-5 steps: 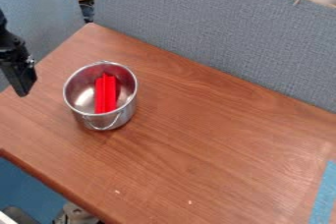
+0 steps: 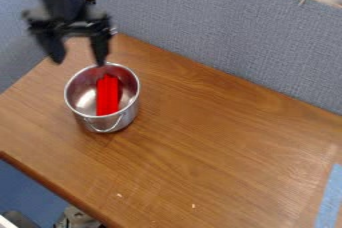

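Observation:
A steel pot (image 2: pixel 126 114) with a wire handle stands on the left part of the wooden table. A red object (image 2: pixel 107 95) lies inside it. My black gripper (image 2: pixel 76 47), blurred, hangs above and just behind the pot at the upper left, its fingers apart and open, with nothing visible between them.
A grey padded wall runs along the back and left of the table. The right and front of the table are clear. A blue strip lies at the right edge.
My gripper has moved from the far left up and to the right, to above the back of the pot. The pot and red object look unchanged.

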